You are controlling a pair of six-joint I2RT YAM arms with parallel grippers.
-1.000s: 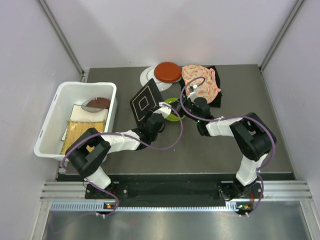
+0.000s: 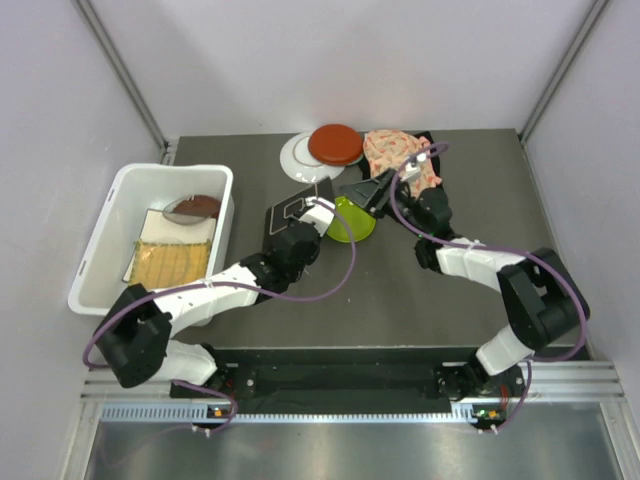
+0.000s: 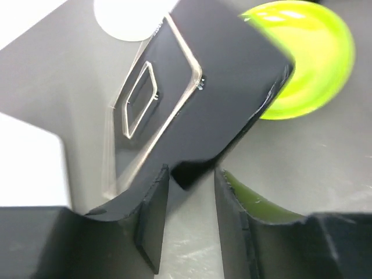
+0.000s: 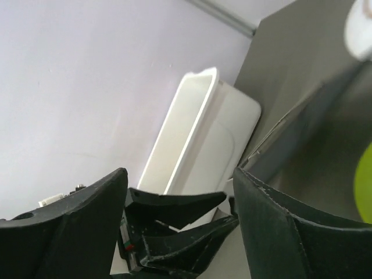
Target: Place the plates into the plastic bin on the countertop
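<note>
A dark square plate [image 3: 226, 70] with a light line pattern stands tilted over the counter in the middle, its lower edge at my left gripper's fingertips [image 3: 192, 177]; whether they grip it is unclear. A round lime-green plate [image 2: 350, 225] lies beside it. My right gripper is open above and right of that plate, apart from the dark one. A red plate [image 2: 335, 140] and white plates [image 2: 295, 165] lie at the back. The white plastic bin [image 2: 92, 260] on the left holds a brown plate and flat cream and yellow items.
A peach cloth [image 2: 390, 148] on a black item [image 2: 436, 150] lies at the back right. The counter's right side [image 2: 500, 180] and front middle are mostly clear. Walls border the counter at back and sides.
My right gripper has pulled back rightward, away from the dark plate. My left gripper has moved slightly left and toward the front, and the dark plate has shifted with it.
</note>
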